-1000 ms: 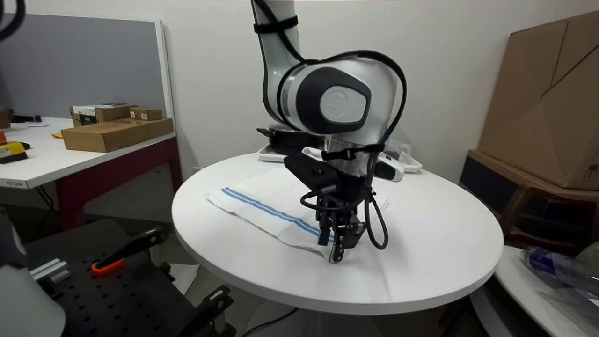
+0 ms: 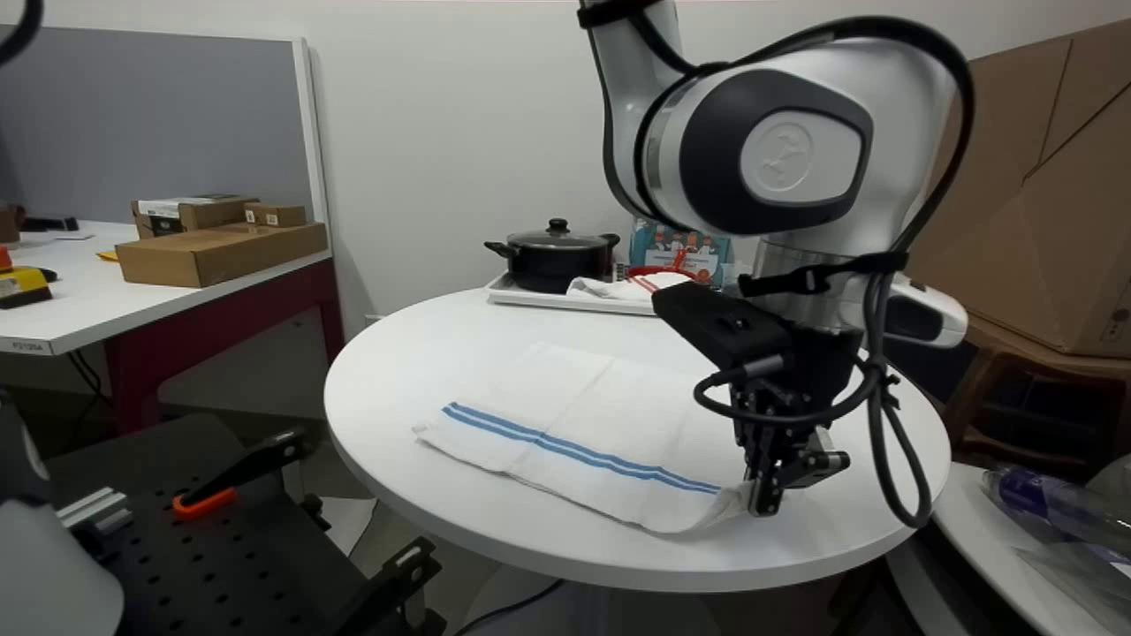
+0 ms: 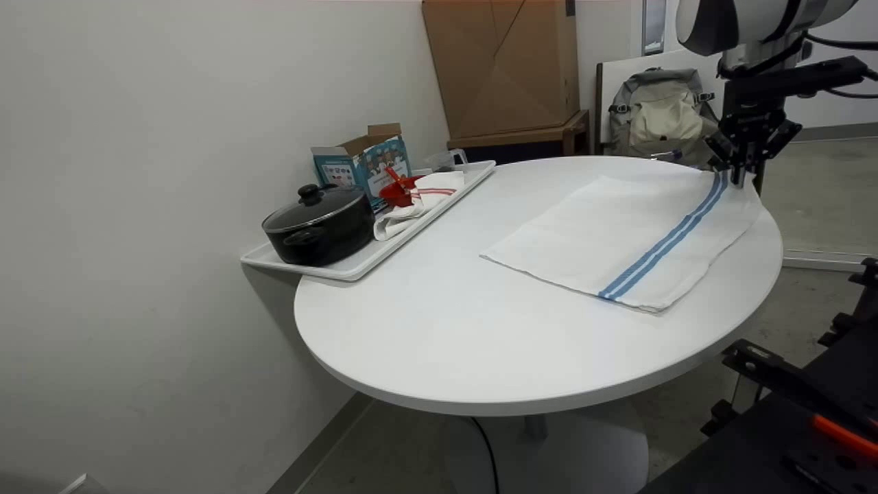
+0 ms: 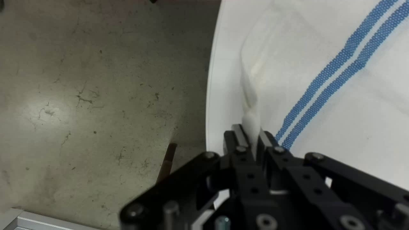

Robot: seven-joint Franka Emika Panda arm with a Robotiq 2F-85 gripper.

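Note:
A white towel [image 2: 578, 424] with two blue stripes lies mostly flat on the round white table [image 3: 395, 329]. My gripper is shut on the towel's corner, and a fold of white cloth rises between its fingers in the wrist view. In exterior view 1 the gripper [image 2: 761, 498] is low over the table's front right, with the cloth beside it lifted slightly. From exterior view 2, the gripper [image 3: 741, 177] is at the towel's far corner, near the end of the stripes [image 3: 667, 247].
At the table's back, a white tray [image 3: 358, 267] carries a black lidded pot [image 3: 321, 226], a red-striped cloth [image 3: 420, 202], a red item [image 3: 399, 192] and a blue box [image 3: 362, 165]. Bare tabletop surrounds the towel. The table's edge passes close to the gripper, with open floor [image 4: 96, 95] beyond.
The arm has moved right and somewhat toward the table's front in exterior view 1. The towel has slid and stretched rightward along with the gripper, its left end shifting a little.

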